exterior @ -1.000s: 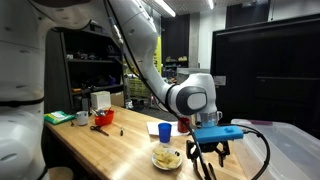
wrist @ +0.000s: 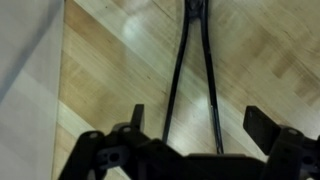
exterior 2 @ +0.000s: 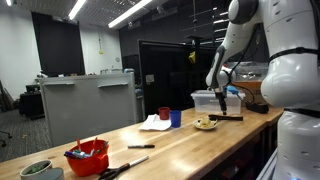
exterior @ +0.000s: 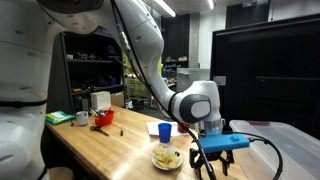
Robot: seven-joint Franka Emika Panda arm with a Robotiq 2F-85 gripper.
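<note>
Black tongs lie on the wooden table, their two arms spread slightly apart and joined at the top of the wrist view. My gripper is open above them, one finger on each side of the two tong arms, with nothing gripped. In exterior view 2 the tongs rest at the table's right end, the gripper just over them. Exterior view 1 has the gripper low at the right; the arm partly hides the tongs there.
Beside the tongs stands a bowl with yellowish contents. A blue cup and a red cup are behind it. A clear plastic bin borders the right side. A red container with items sits at the far end.
The gripper has come down a little towards the tongs and shifted slightly right in exterior view 1. Bowl and cups have stayed in place.
</note>
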